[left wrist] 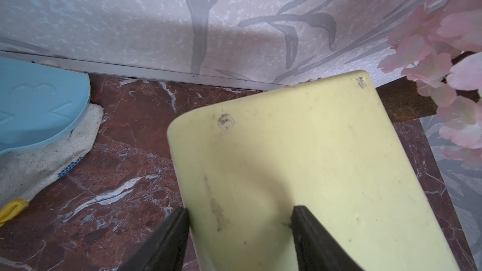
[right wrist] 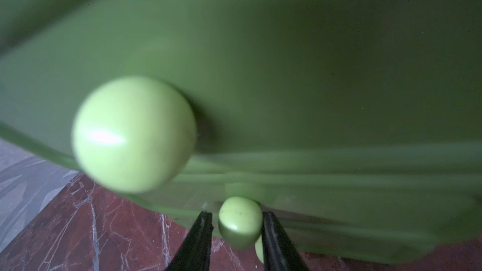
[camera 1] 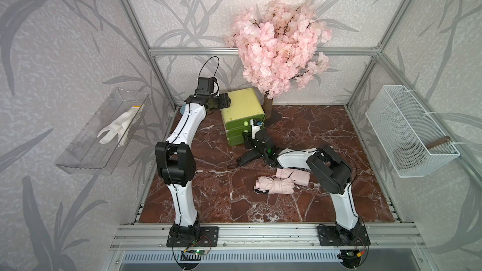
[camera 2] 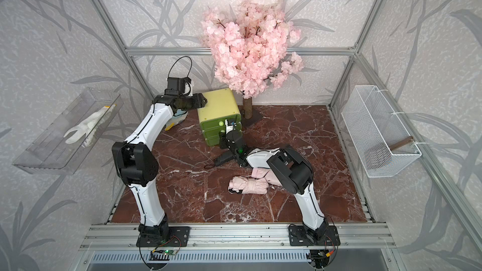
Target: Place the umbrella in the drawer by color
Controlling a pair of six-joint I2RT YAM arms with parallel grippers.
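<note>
The green cabinet point(camera 1: 241, 105), with its yellow-green top and round knobs, stands at the back left; its drawers look closed. My left gripper is part open over the left of that top, nothing between its fingers. At the front, my right gripper stands part open, its fingers on either side of a lower knob point(right wrist: 241, 218); contact is hard to tell. The upper knob point(right wrist: 133, 133) is nearer the camera. A black umbrella point(camera 1: 247, 158) lies before the cabinet, partly hidden by the right arm. Nearer the front is a pink umbrella point(camera 1: 273, 185) against a second pink bundle point(camera 1: 296, 176).
A tree of pink blossoms point(camera 1: 268, 105) stands at the cabinet's back right corner. Behind the left gripper are a blue item point(left wrist: 40, 103) and a glove point(left wrist: 55, 160). A clear bin point(camera 1: 82, 170) hangs left, a white mesh basket point(camera 1: 391, 130) right. The table's right side is free.
</note>
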